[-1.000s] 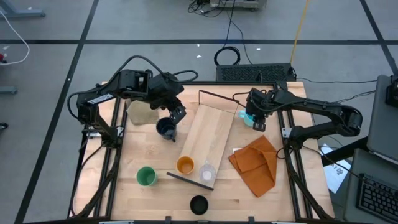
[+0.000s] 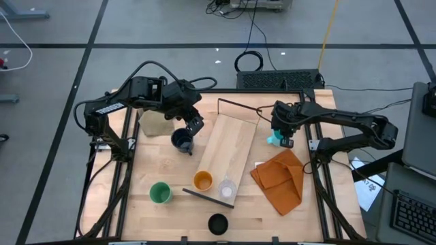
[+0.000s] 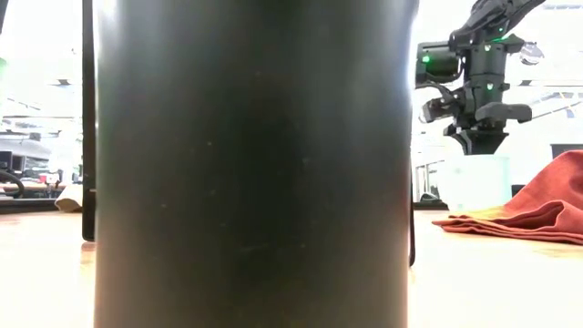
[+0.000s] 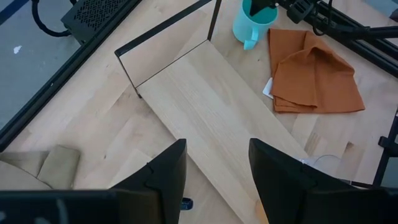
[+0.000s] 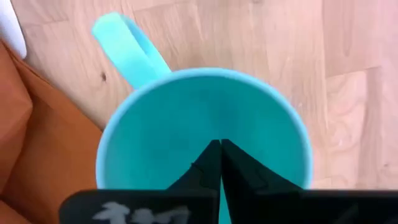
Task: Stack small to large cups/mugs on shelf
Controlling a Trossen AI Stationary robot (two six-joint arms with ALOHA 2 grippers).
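The turquoise mug (image 5: 205, 112) fills much of the right wrist view, its handle pointing up and left. My right gripper is shut over the mug's opening, with nothing between its fingers. In the high view this mug (image 2: 274, 138) is partly under the right arm. My left gripper stands open and empty above the wooden shelf (image 4: 205, 99). On the shelf's near end are an orange cup (image 2: 203, 180) and a clear cup (image 2: 227, 188). A dark blue mug (image 2: 182, 140) sits left of the shelf, a green cup (image 2: 161, 192) nearer the front, and a black cup (image 2: 218, 224) at the front edge.
An orange cloth (image 2: 281, 181) lies right of the shelf, close to the turquoise mug. A folded beige cloth (image 2: 157, 123) rests at the back left. Dark metal legs edge the shelf's two ends. In the low view, a dark cup (image 3: 255, 164) blocks the middle.
My right gripper has gone from open to shut. The turquoise mug has shifted slightly toward the cloth. The left arm is still.
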